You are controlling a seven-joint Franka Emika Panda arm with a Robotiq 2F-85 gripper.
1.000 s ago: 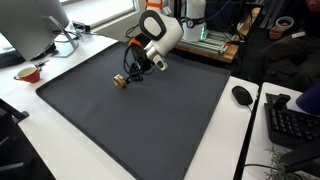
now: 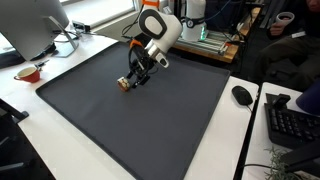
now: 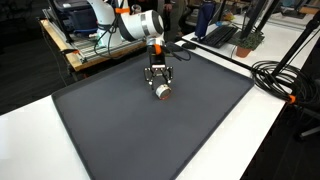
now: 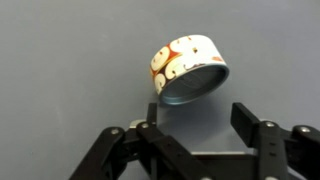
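Note:
A short, hollow cylinder (image 4: 186, 60) with an orange and cream pattern lies on the dark mat; its dark open end faces right and towards the camera in the wrist view. In exterior view 2 the same cylinder (image 3: 161, 90) is near the middle of the mat, just in front of the arm. My gripper is open, its black fingers (image 4: 152, 113) apart with only bare mat between their tips. The cylinder sits just beyond the fingertips. From exterior view 1, the gripper is low over the mat, right beside the cylinder (image 2: 124, 83).
The dark mat (image 2: 150, 125) is clear in front and to the sides. A red cup (image 2: 29, 74) stands off to the left on the white table. A black mouse (image 2: 241, 96) and keyboard (image 2: 292, 126) lie to the right, with coiled cables (image 3: 278, 77) in the other exterior view.
My gripper has come slightly closer to the cylinder. The cylinder looks shifted a little in exterior view 1, now partly overlapped by the gripper.

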